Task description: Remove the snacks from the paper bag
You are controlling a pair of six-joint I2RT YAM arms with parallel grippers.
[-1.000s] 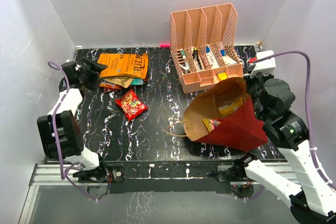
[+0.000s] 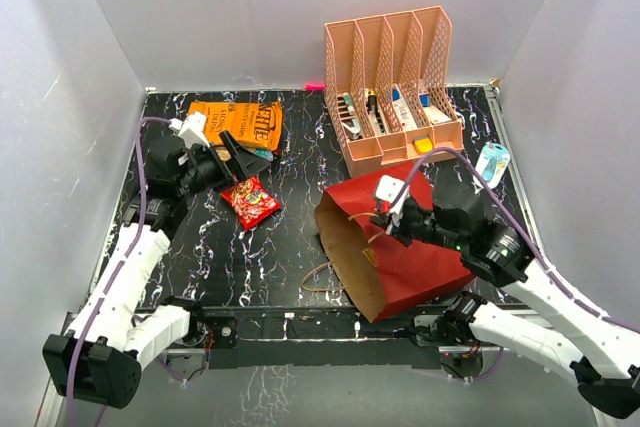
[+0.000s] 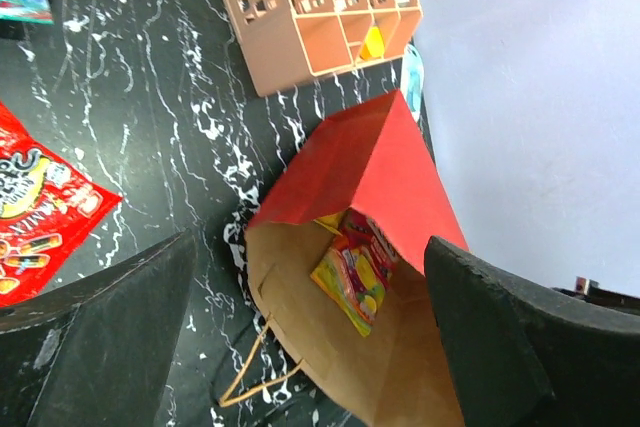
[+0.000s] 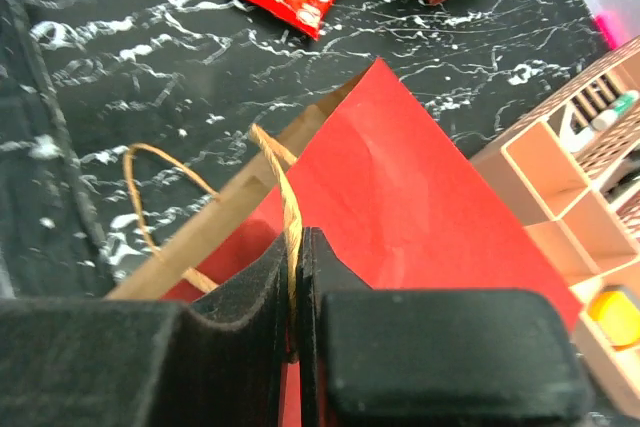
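Observation:
A red paper bag (image 2: 420,267) lies on its side at the right, its brown open mouth facing left. Inside, snack packets (image 3: 350,277) show in the left wrist view. My right gripper is shut on the bag's twisted handle. My left gripper (image 2: 238,159) stands open above the pile of snacks, nothing between its fingers. An orange packet (image 2: 235,122) tops that pile at back left; a red packet (image 2: 250,202) lies alone in front of it.
A pink organizer (image 2: 392,87) with stationery stands at the back, behind the bag. A blue-and-white package (image 2: 493,162) lies at the right edge. The middle-left front of the black table (image 2: 230,267) is clear.
My right arm has moved left and swung the bag down toward the front centre, its mouth lower now. My left gripper has moved right from the left edge, over the pile.

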